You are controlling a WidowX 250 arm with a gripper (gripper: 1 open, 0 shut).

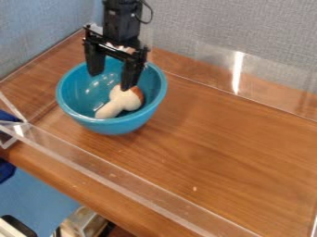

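Note:
A teal bowl (pixel 155 93) sits on the wooden table at the back left. Inside it lies a pale toy mushroom (pixel 119 101) with an orange-red cap, tilted on its side. My black gripper (pixel 114 59) hangs over the back of the bowl, above and behind the mushroom, with its fingers apart and nothing seen between them.
The wooden table (pixel 223 157) is clear to the right. A grey textured wall is behind, and clear plastic strips run along the table's edges. A blue object (pixel 7 124) lies at the left edge, with assorted items below the table.

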